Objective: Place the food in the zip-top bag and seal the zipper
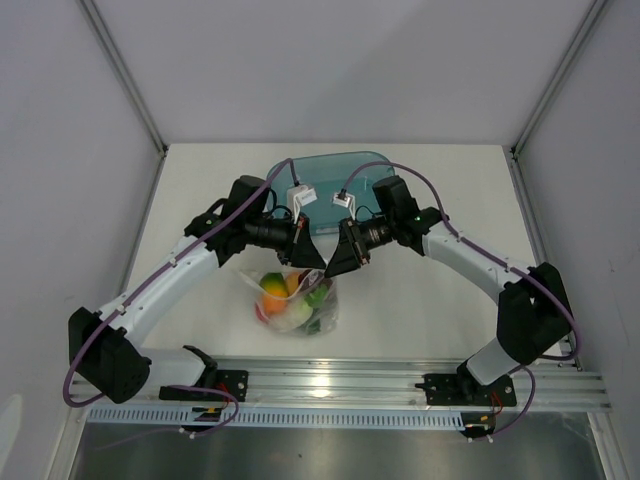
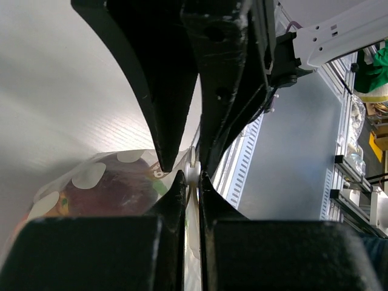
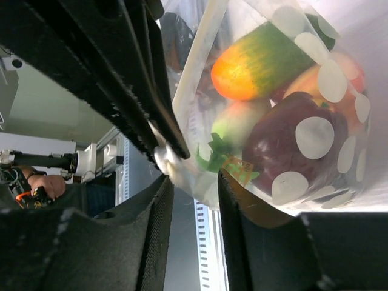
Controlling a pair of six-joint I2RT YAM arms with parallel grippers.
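Observation:
The clear zip bag (image 1: 295,310) holds toy food, including a mango (image 3: 260,60) and an eggplant (image 3: 294,145), below the grippers. My left gripper is shut on the bag's zipper edge (image 2: 193,167). My right gripper stands part open right at that same edge, its fingertips either side of the white zipper strip, close against the left gripper; whether it touches the strip is unclear.
A teal bin (image 1: 330,170) sits at the back of the white table (image 1: 460,300). Table space is clear left and right of the bag, with a metal rail along the front.

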